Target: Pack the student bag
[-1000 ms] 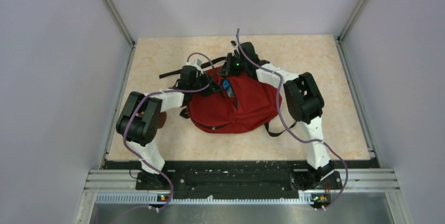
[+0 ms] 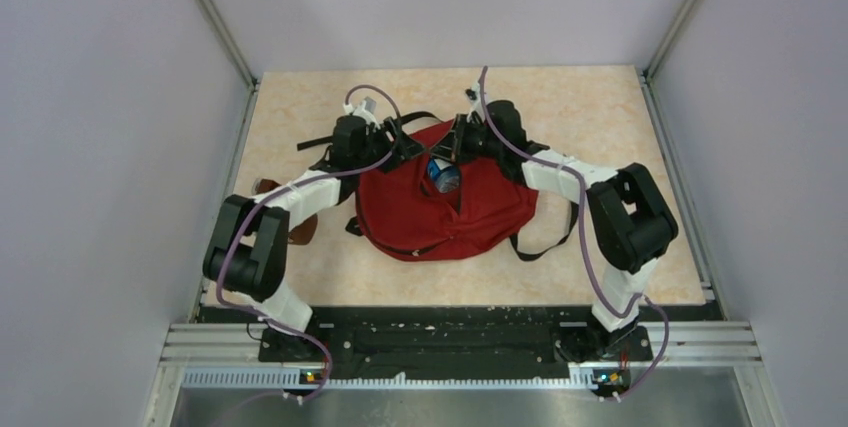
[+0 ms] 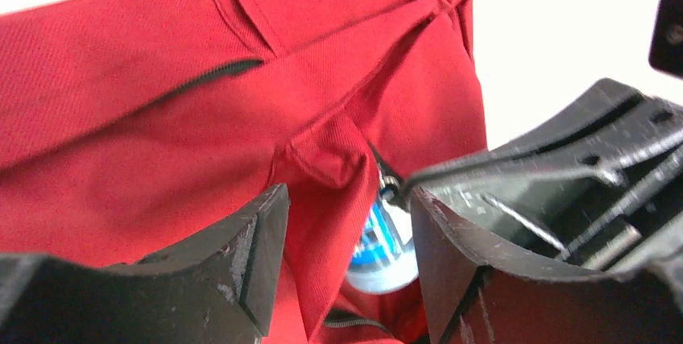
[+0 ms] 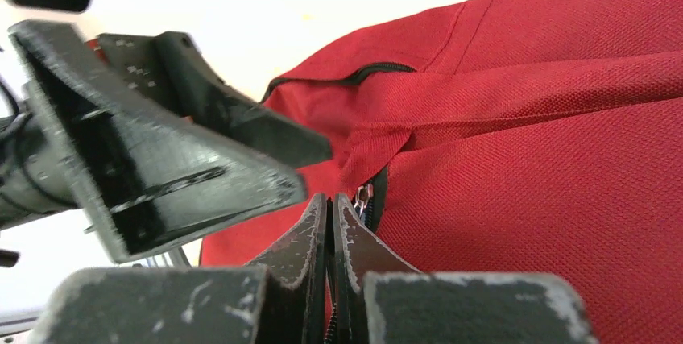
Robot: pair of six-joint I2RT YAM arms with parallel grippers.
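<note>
The red bag (image 2: 490, 197) lies on the table, its pocket mouth gaping. Inside shows a blue-and-white item (image 3: 374, 255), partly covered by the fabric. Over the left edge of that opening my left gripper is open; a fold of red cloth (image 3: 342, 239) shows between its fingers without being clamped. My right gripper is shut at the opening's far end, its fingertips right beside a metal zipper pull (image 4: 364, 196). Nothing clearly shows between them, and whether they touch the pull is hard to tell. The two grippers stand close together (image 2: 436, 152).
Black straps (image 2: 545, 249) trail from the bag onto the table. A brown object (image 2: 303, 231) sits at the left, partly behind my left arm. Bare tabletop (image 2: 590, 107) is free at the back right and along the front.
My right gripper has come nearer the front and slightly right, its elbow swinging outward. The left gripper has spread open and shifted a little toward the back. The pocket mouth looks wider.
</note>
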